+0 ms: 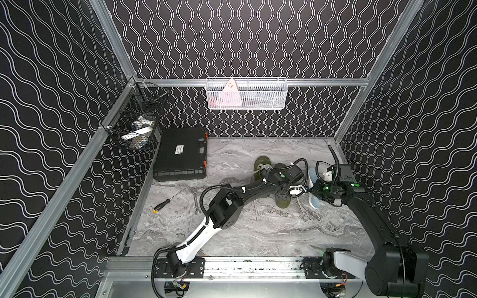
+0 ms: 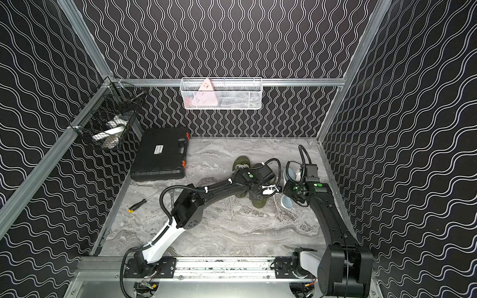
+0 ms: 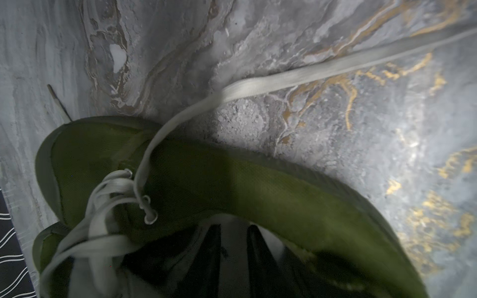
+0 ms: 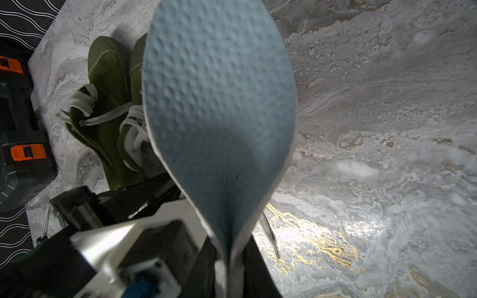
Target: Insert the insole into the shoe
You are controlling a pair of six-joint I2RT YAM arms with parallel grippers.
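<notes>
Two green sneakers with white laces stand side by side on the grey marbled table, one (image 4: 106, 59) partly behind the other. In the left wrist view my left gripper is over the opening of a shoe (image 3: 188, 173), its fingertips apart with nothing seen held between them; the shoe's interior is dark. My right gripper is shut on the pale blue dimpled insole (image 4: 218, 79), pinched into a fold at its narrow lower part and held to the right of the shoes.
A black tool case (image 1: 179, 154) lies at the back left, with a screwdriver (image 1: 162, 205) in front of it. A white mesh basket (image 1: 260, 96) and a black wire basket (image 1: 136, 119) hang on the walls. The front middle of the table is mostly clear.
</notes>
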